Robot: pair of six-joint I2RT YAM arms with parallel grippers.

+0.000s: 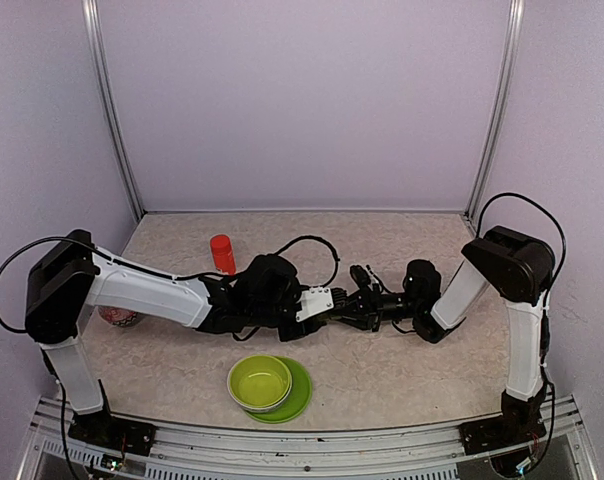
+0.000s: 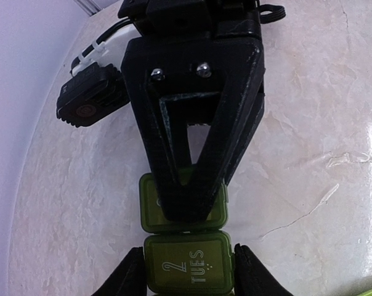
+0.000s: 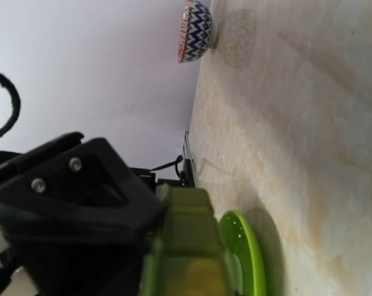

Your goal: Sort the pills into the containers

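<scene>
A green pill box (image 2: pixel 188 262), one lid marked "2 TUES", is held in mid-air by my right gripper (image 1: pixel 347 308), which is shut on it; the left wrist view shows that gripper's black frame over an upper compartment. My left gripper has its fingertips either side of the TUES compartment, part open; whether they touch it is unclear. In the right wrist view the box (image 3: pixel 186 246) fills the lower middle, something yellowish in its nearest compartment. A green bowl (image 1: pixel 259 382) sits on a green plate (image 1: pixel 297 400) at the front.
A red bottle (image 1: pixel 222 253) stands at the back left. A patterned bowl (image 3: pixel 195 31) is at the left, partly hidden by my left arm in the top view. The back and right of the table are mostly clear.
</scene>
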